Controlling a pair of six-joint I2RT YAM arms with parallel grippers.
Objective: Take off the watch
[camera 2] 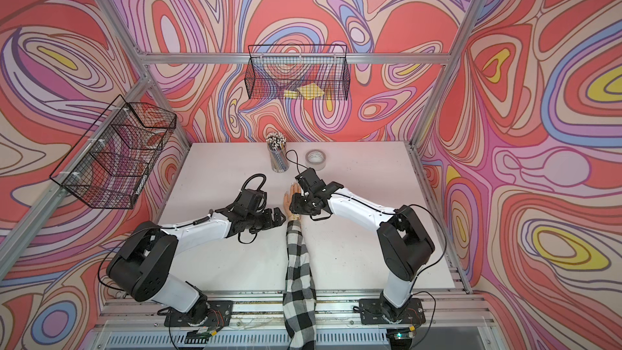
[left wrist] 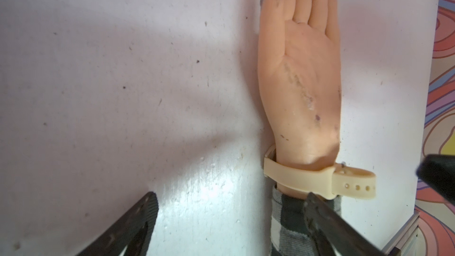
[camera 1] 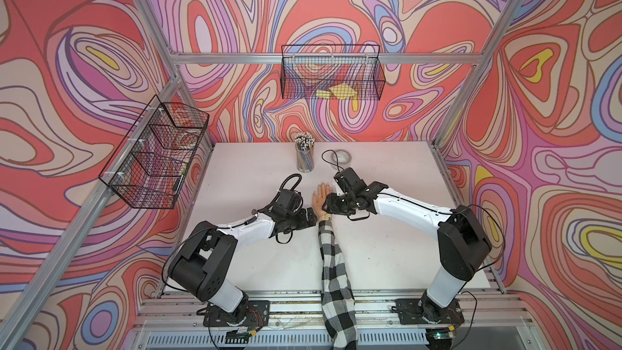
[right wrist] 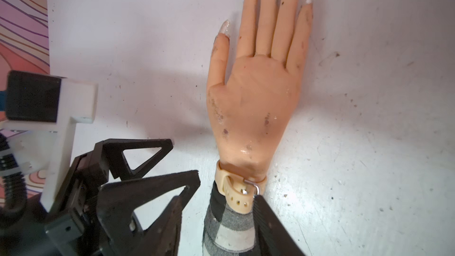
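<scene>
A mannequin hand (right wrist: 256, 94) in a checkered sleeve lies palm up, wearing a cream watch (left wrist: 298, 177) around its wrist. In the right wrist view the strap's holed end (right wrist: 238, 203) curls out over the sleeve by the metal buckle (right wrist: 256, 187); whether the pin sits in a hole I cannot tell. Left of the wrist, my left gripper is open, its fingers apart and empty. My right gripper is also open, above the wrist and sleeve, touching no strap that I can see. The watch's underside is hidden.
Behind the hand stand a clear holder (camera 1: 304, 157) full of thin sticks and a roll of tape (camera 1: 340, 157). Both gripper arms crowd close around the hand. Bare white table (camera 1: 401, 246) lies to either side.
</scene>
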